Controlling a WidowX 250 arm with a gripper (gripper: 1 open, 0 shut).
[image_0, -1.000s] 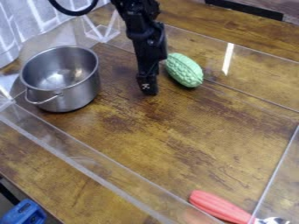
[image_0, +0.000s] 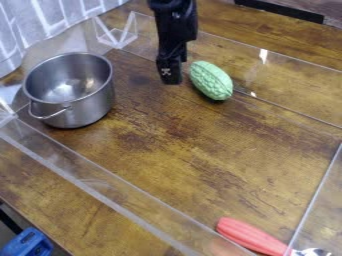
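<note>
The black gripper (image_0: 170, 70) hangs at the top centre of the camera view, just left of and a little above a green ridged melon-like object (image_0: 211, 81). Its fingertips point down, and whether they are open or shut is hard to make out. A steel pot (image_0: 70, 85) with wire handles stands to the left on the wooden table (image_0: 174, 150).
A red-handled utensil (image_0: 247, 236) lies at the bottom right. A blue object (image_0: 27, 245) is at the bottom left corner. Clear plastic panels edge the work area. The middle and right of the table are otherwise bare.
The gripper has risen and shifted slightly right.
</note>
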